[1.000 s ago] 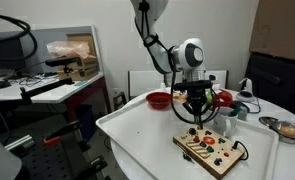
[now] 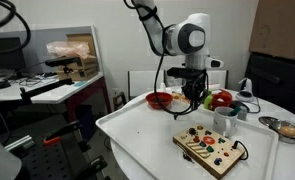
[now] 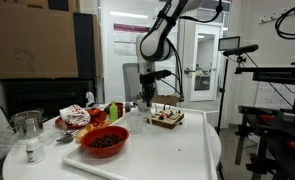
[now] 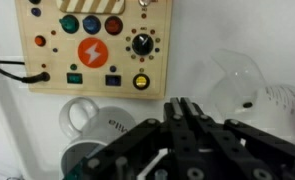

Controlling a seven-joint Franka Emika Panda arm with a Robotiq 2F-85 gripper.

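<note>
My gripper (image 2: pixel 194 98) hangs over the white table, behind the wooden board (image 2: pixel 209 150) with its coloured buttons and dials. In the wrist view its dark fingers (image 4: pixel 177 125) fill the bottom edge, and how far apart they stand is unclear. A white mug (image 4: pixel 92 130) with lettering lies to their left in that view, beside the board. To their right is a clear plastic cup (image 4: pixel 249 90), apart from the board. No object is visibly held.
A red bowl (image 3: pixel 105 142) of dark pieces stands on the table, with coloured items (image 3: pixel 82 130) behind it. A metal bowl (image 2: pixel 286 129) sits at the right. The table's near left side (image 2: pixel 137 140) is clear.
The arm's hand has moved up. The board and mug have stayed in place.
</note>
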